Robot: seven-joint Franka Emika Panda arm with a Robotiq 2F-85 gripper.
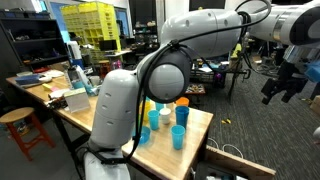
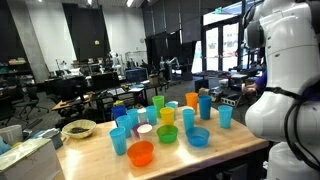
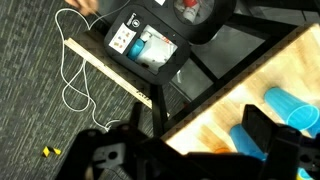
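Observation:
My gripper stands open with nothing between its fingers, and in the wrist view the edge of the wooden table [image 3: 212, 112] runs below it. Two blue cups appear in that view: a light blue cup [image 3: 290, 108] lying or seen at a slant, and a darker blue cup [image 3: 245, 141] partly behind a finger. On the table in exterior view 2 stand several cups, among them a green cup [image 2: 158, 102], a yellow cup [image 2: 167, 116] and an orange cup [image 2: 191, 100]. An orange bowl [image 2: 141, 153], a green bowl [image 2: 168, 134] and a blue bowl [image 2: 198, 137] sit nearer the front.
A wicker basket [image 2: 78, 129] lies at the table's left. Beyond the table's edge are a black chair-like object [image 3: 150, 45], a white cable [image 3: 85, 85] and carpet [image 3: 50, 105]. A red stool [image 1: 30, 130] stands apart.

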